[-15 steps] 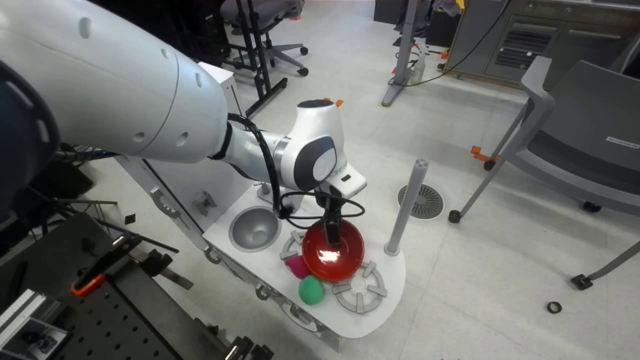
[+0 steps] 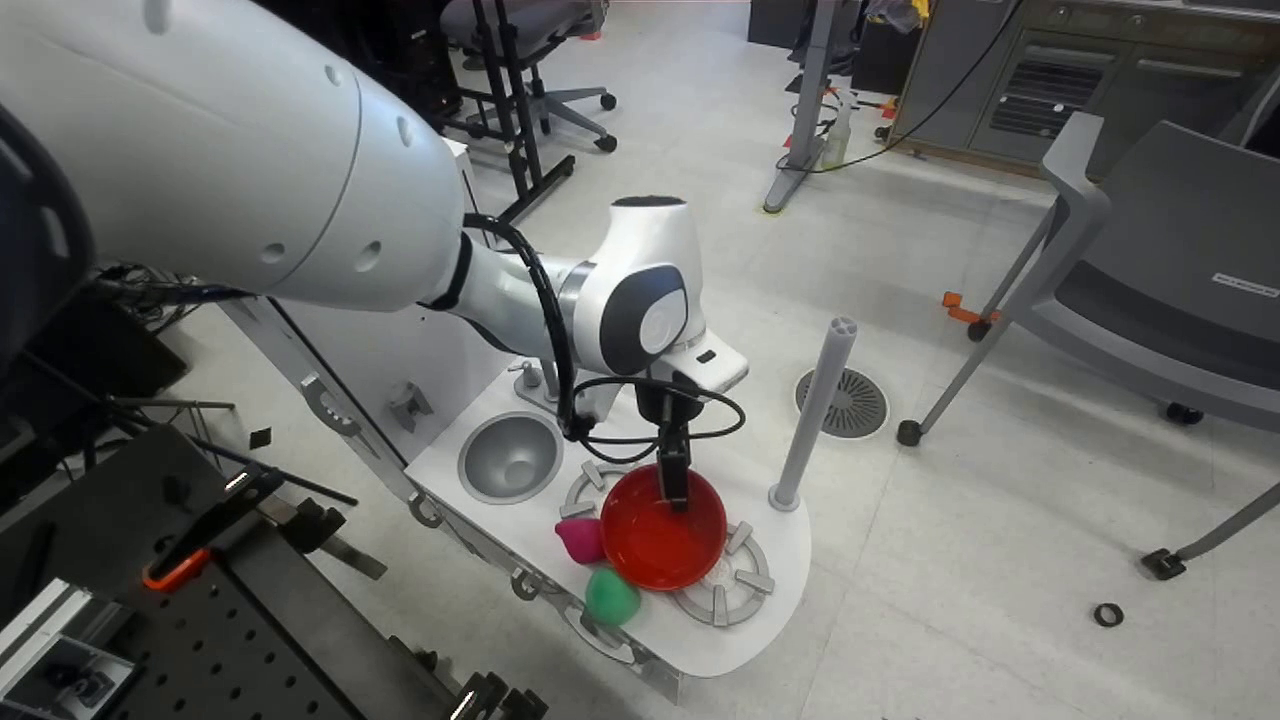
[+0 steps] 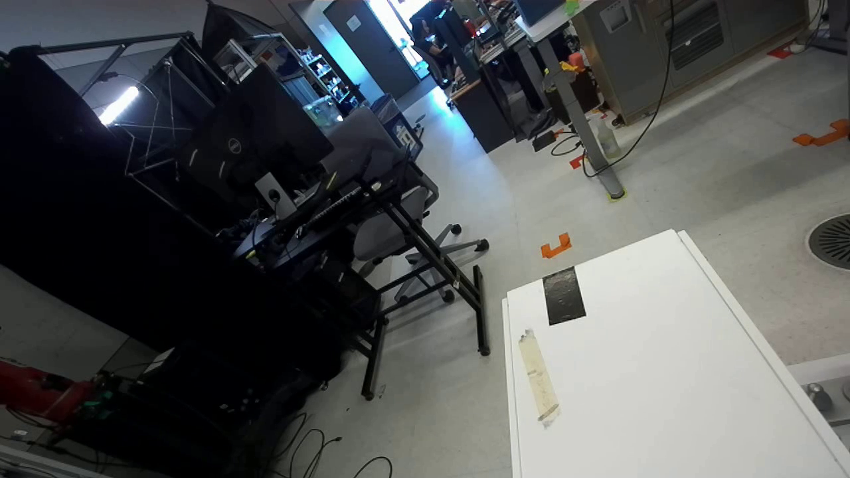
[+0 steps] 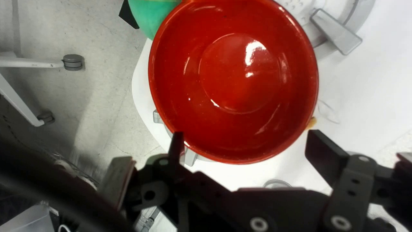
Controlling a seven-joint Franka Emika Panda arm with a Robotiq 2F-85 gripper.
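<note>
A glossy red bowl (image 2: pixel 663 528) sits over the stove burners at the right part of the white counter, its inside facing up and empty. My gripper (image 2: pixel 674 494) reaches down at the bowl's far side, overlapping its rim from this angle. In the wrist view the gripper is open, its fingers (image 4: pixel 323 156) wide apart at either side of the bowl's near edge. Nothing is pinched between them. Whether a finger touches the bowl, I cannot tell. Against the bowl's side are a pink object (image 2: pixel 581 540) and a green rounded one (image 2: pixel 612 596).
A grey sink (image 2: pixel 511 457) lies left of the bowl, with a faucet behind it. An upright grey post (image 2: pixel 816 414) stands at the counter's right end. Burner grate (image 2: pixel 752 581) shows beside the bowl. The counter's curved front edge is close to the green object.
The bowl has shifted toward the counter's front, covering more of the front burner. My gripper has moved slightly right and frontward. The pink and green objects have shifted a little left.
</note>
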